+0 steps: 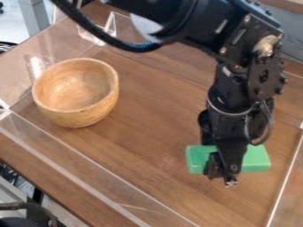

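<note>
My black gripper (221, 170) points down at the right side of the view, shut on a green block (254, 159), which shows on both sides of the fingers. A wooden bowl (76, 91) stands at the left, well apart from the gripper. The arm hides much of the table behind it.
The wooden table (142, 160) has open room between the bowl and the block. Its left edge runs diagonally along the lower left, with gear beyond it. Clear strips run near the left and right edges.
</note>
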